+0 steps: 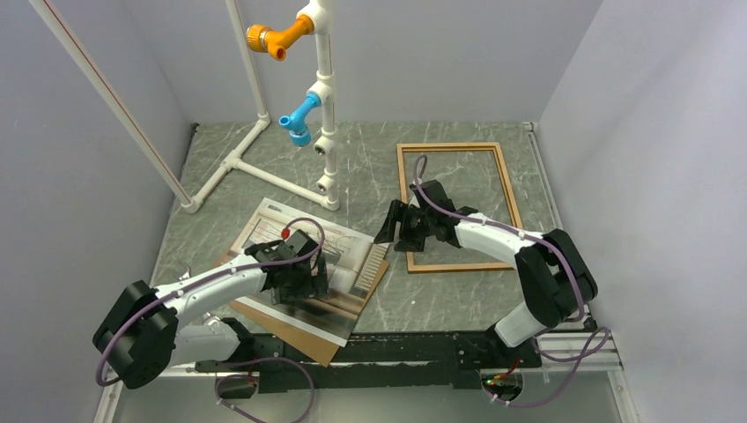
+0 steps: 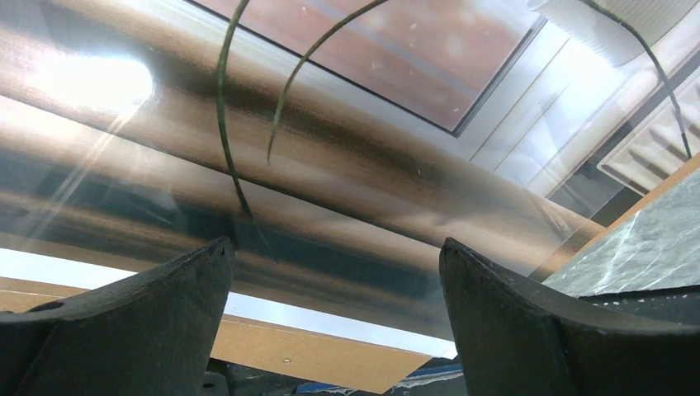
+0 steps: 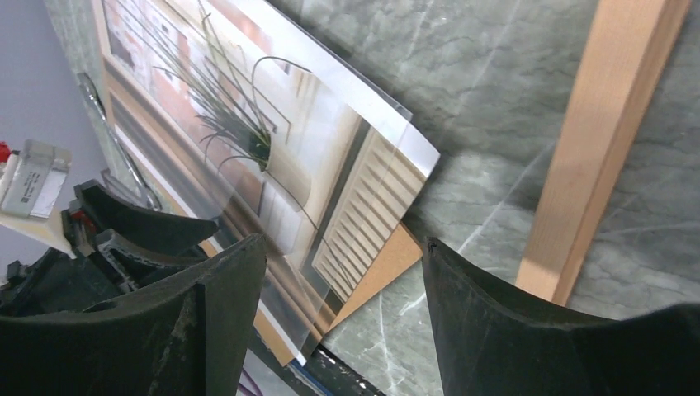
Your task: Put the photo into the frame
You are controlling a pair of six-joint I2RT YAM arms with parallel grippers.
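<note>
The photo [image 1: 339, 313], under a glossy clear sheet, lies askew on a brown backing board [image 1: 295, 337] at the left of the table. Part of the board shows past the photo's front and right edges. An empty wooden frame [image 1: 454, 267] lies flat at the right. Over the photo, my left gripper is open, nothing held between its fingers. My right gripper stands open too, above the photo's right corner and the board's corner [image 3: 388, 264], beside the frame's left bar [image 3: 590, 157].
A white pipe stand [image 1: 277, 182] with a blue fitting [image 1: 300, 119] and an orange fitting [image 1: 280, 40] rises at the back left. Bare grey table [image 1: 374, 150] shows between stand and frame. A dark rail [image 1: 396, 374] runs along the front.
</note>
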